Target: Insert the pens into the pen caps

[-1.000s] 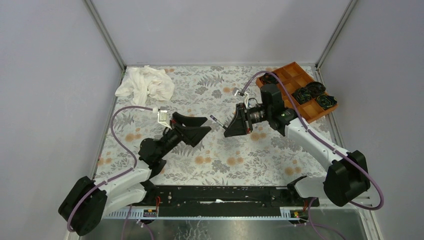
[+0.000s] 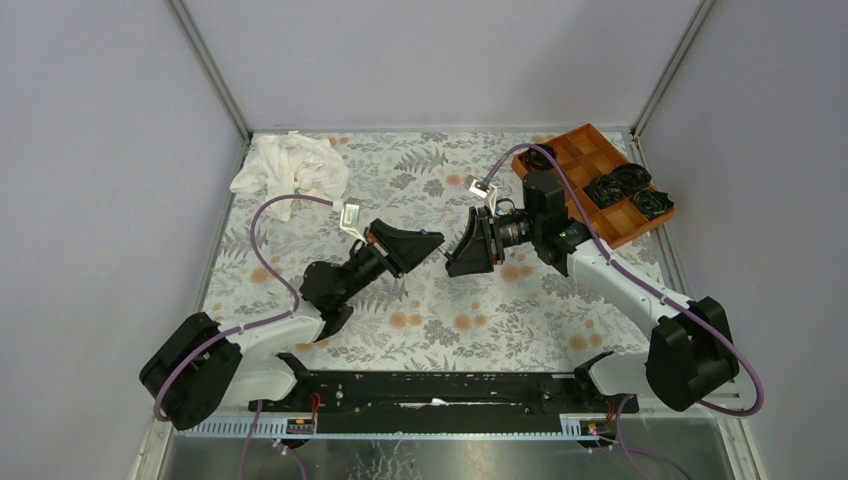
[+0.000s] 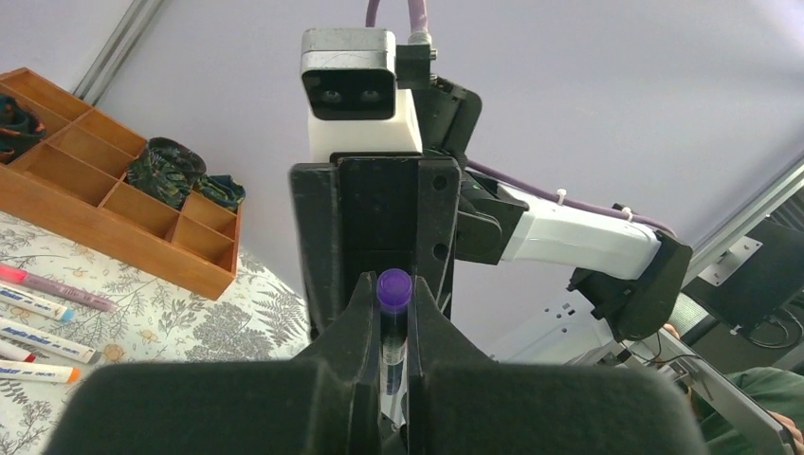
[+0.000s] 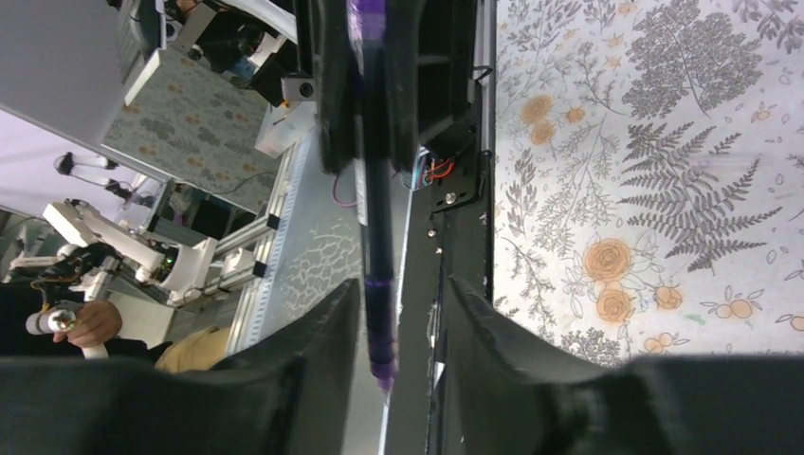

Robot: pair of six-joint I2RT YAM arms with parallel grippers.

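Observation:
A dark pen with purple ends (image 4: 377, 246) spans between my two grippers at the centre of the top view. My left gripper (image 2: 432, 238) is shut on it; in the left wrist view its purple end (image 3: 393, 289) sits between the fingertips. My right gripper (image 2: 455, 258) is at the other end, its fingers parted on either side of the pen in the right wrist view, blurred. Several other pens, including a pink one (image 3: 57, 286), lie on the table in the left wrist view.
An orange wooden compartment tray (image 2: 585, 145) with dark cloth bundles is at the back right. A white cloth (image 2: 290, 170) lies at the back left. The patterned table is clear in front of the grippers.
My left gripper has moved up and to the right onto the pen's upper end and shut on it. The right arm has barely moved.

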